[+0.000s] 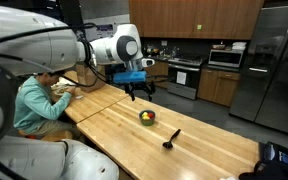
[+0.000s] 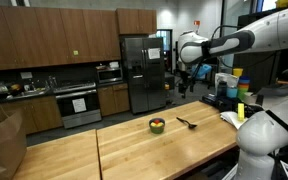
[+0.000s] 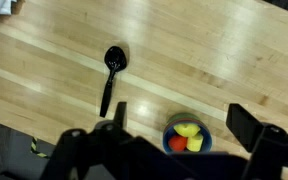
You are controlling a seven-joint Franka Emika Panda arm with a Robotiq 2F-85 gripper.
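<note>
My gripper (image 1: 142,92) hangs above the wooden table, its fingers wide apart and nothing between them. Below it stands a round dark green bowl (image 1: 147,121) holding red and yellow items, perhaps fruit. Seen from the wrist, the bowl (image 3: 171,144) lies between the two fingers and toward the lower edge, well beneath them. A black spoon or ladle (image 3: 112,74) rests on the bare wood, apart from the bowl. In exterior view 2 the bowl (image 2: 157,128) is left of the spoon (image 2: 186,123).
The table (image 1: 209,160) is largely clear around the bowl and spoon. A paper bag (image 2: 2,145) stands at the far left in exterior view 2. A person (image 1: 39,105) sits beside the table. Several items, including a yellow bottle (image 2: 241,111), stand near the arm's base.
</note>
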